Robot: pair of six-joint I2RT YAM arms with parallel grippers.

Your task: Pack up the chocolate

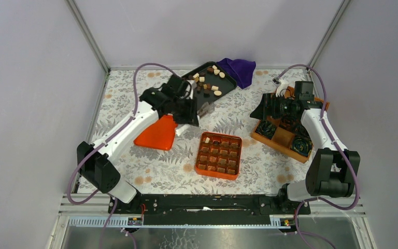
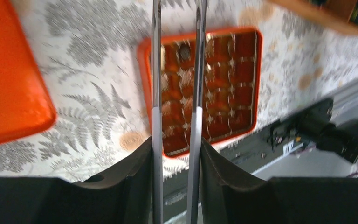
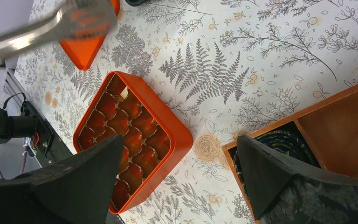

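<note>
The orange box [image 1: 197, 161] with a grid of compartments sits front centre. A pale chocolate [image 1: 207, 140] lies in its back-left compartment, with a dark chocolate [image 1: 216, 142] in the compartment to its right. Loose chocolates [image 1: 201, 79] lie on the black tray [image 1: 229, 83] at the back. Blurred by motion, my left gripper [image 1: 206, 110] hangs between tray and box. Its long metal fingers [image 2: 156, 84] run close together with a narrow gap, their tips beyond the left wrist view; what lies between the tips cannot be seen. My right gripper stands open and empty at the right.
An orange lid-like tray [image 1: 153, 136] lies on the left, partly under my left arm. A wooden case [image 1: 281, 136] with dark coiled cables stands under my right arm. A purple cloth [image 1: 241, 70] is bunched beside the black tray. Patterned cloth is clear between box and case.
</note>
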